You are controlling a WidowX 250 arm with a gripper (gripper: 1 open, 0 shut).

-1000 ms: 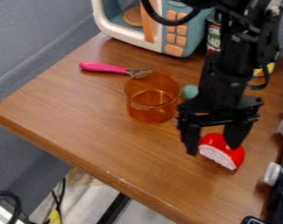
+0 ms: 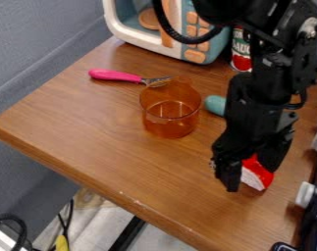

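The black gripper (image 2: 247,169) hangs low over the right part of the wooden table, its fingers around a red and white object (image 2: 258,176), which is partly hidden behind them. Whether the fingers are closed on it cannot be told. An amber transparent cup (image 2: 170,122) stands at the middle of the table, left of the gripper.
A pink-handled utensil (image 2: 115,75), a teal item (image 2: 216,104), a toy microwave (image 2: 132,19) and a can (image 2: 240,62) are toward the back. A dark appliance with white knobs (image 2: 305,196) borders the right edge. The left and front of the table (image 2: 95,147) are clear.
The gripper has moved lower over the red object since one second ago, and has shifted slightly right. The red object is now more covered.
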